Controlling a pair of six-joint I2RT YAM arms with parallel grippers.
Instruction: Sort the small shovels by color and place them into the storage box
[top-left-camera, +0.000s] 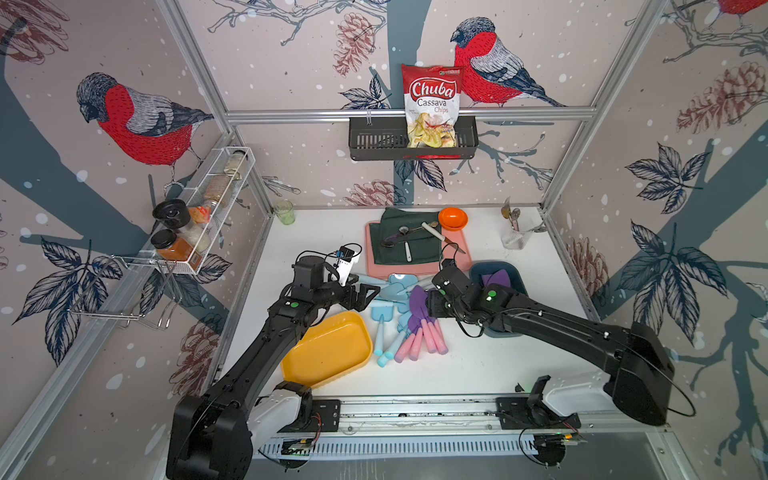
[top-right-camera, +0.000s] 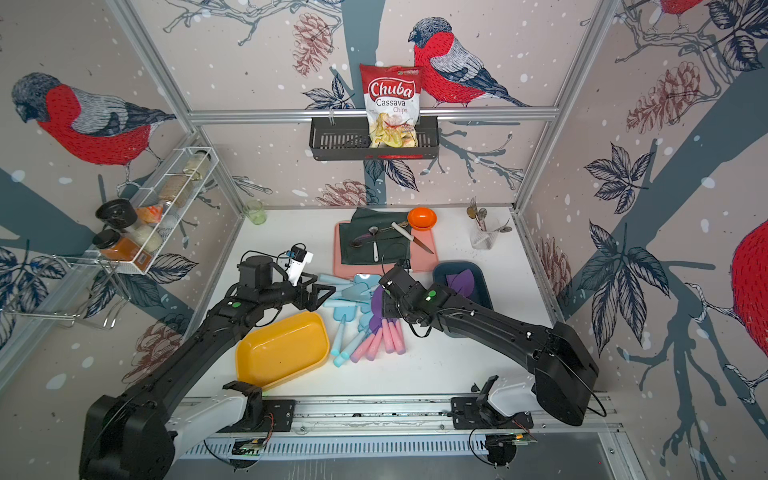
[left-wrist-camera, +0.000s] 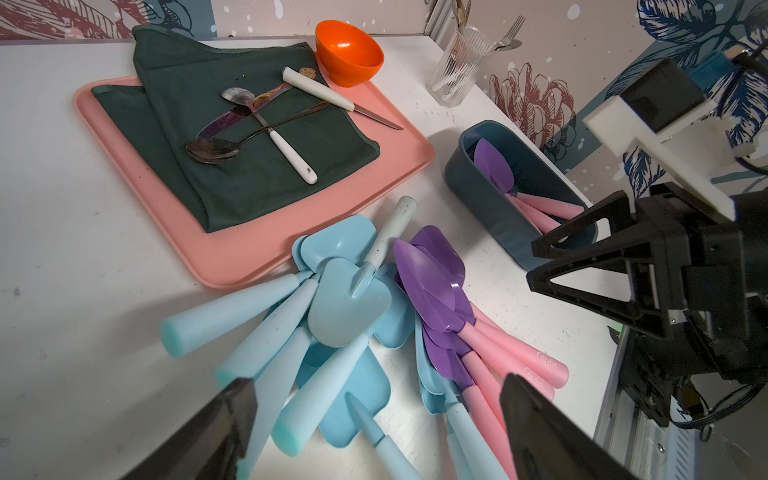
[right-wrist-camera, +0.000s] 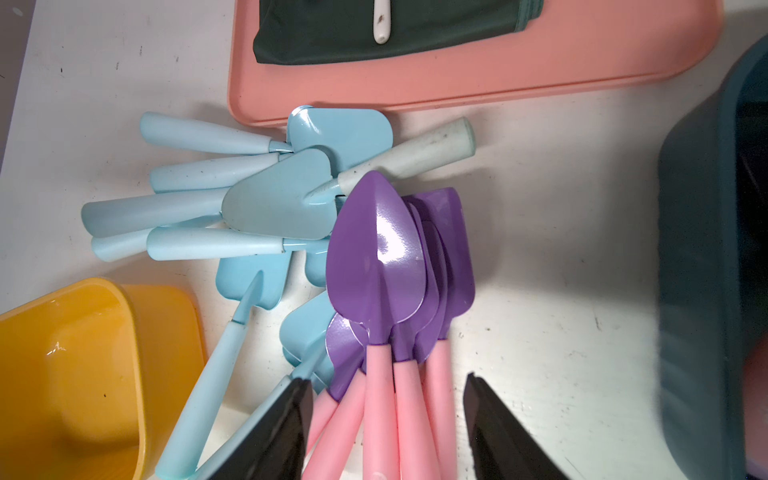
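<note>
Light blue shovels (right-wrist-camera: 281, 200) and purple shovels with pink handles (right-wrist-camera: 376, 264) lie heaped mid-table. My open right gripper hangs over the pink handles, between its fingertips in its wrist view. My open left gripper is above the blue shovels' handles, holding nothing. The dark teal box (left-wrist-camera: 496, 220) on the right contains some purple shovels with pink handles. The yellow box (top-left-camera: 320, 360) at the front left looks empty.
A pink tray (left-wrist-camera: 136, 160) with dark cloth and cutlery sits behind the heap, with an orange bowl (top-left-camera: 453, 216). A cutlery holder (top-left-camera: 516, 236) stands at back right, a green glass (top-left-camera: 284, 212) at back left.
</note>
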